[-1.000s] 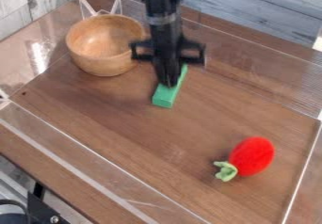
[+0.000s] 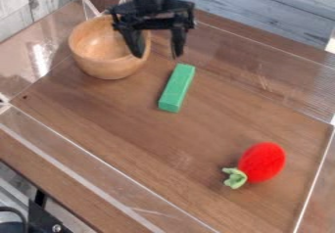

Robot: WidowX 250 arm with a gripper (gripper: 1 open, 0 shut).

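Observation:
My black gripper (image 2: 155, 29) hangs open at the top of the view, over the right part of a wooden bowl (image 2: 102, 56), its fingers spread. A green block (image 2: 177, 88) lies on the table to the right of the bowl. A red vegetable with a green stem (image 2: 262, 163), like a radish or strawberry, lies at the lower right.
The wooden table (image 2: 157, 159) is clear across the middle and front left. Its edges run along the left and right, with a pale wooden wall behind at the back.
The gripper has moved from above the green block up and left toward the bowl, uncovering the block.

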